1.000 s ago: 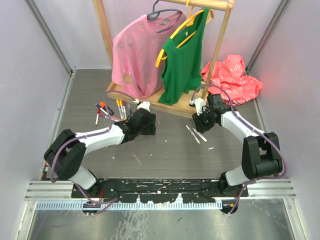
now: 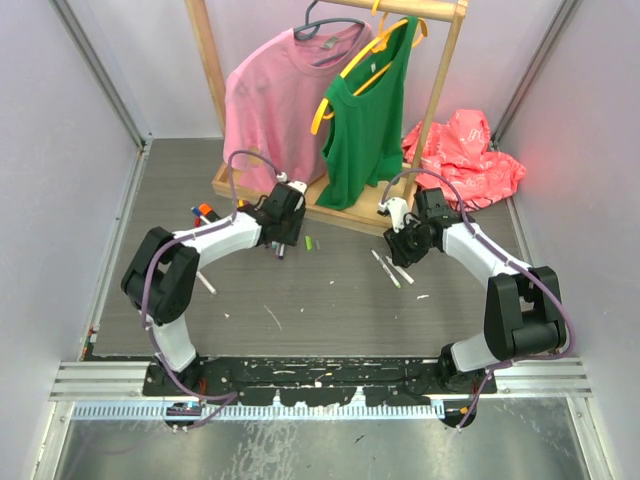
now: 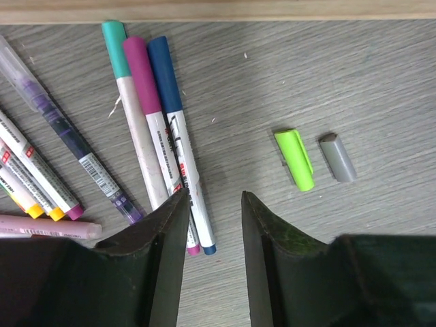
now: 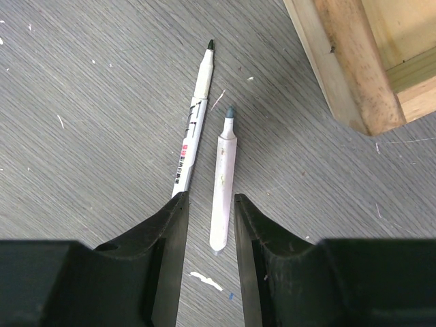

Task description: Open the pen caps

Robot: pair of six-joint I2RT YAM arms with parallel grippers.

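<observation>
My left gripper hangs open over several capped markers: a teal one (image 3: 139, 129), a magenta one (image 3: 154, 119) and a dark blue one (image 3: 180, 136), with more at the left. A loose green cap (image 3: 293, 159) and grey cap (image 3: 336, 157) lie to their right. My right gripper stands open above two uncapped markers, one slim with a dark tip (image 4: 191, 136), one white with a blue-grey tip (image 4: 223, 184). A marker's end shows between either pair of fingers, the dark blue one at left and the white one at right.
The wooden rack base (image 2: 356, 218) borders the pens at the back, with pink and green shirts hanging above. A red bag (image 2: 465, 160) lies back right. The front of the floor is mostly clear apart from scraps.
My left arm has moved back and slightly left, toward the row of capped markers, uncovering the green cap. The right arm looks unchanged.
</observation>
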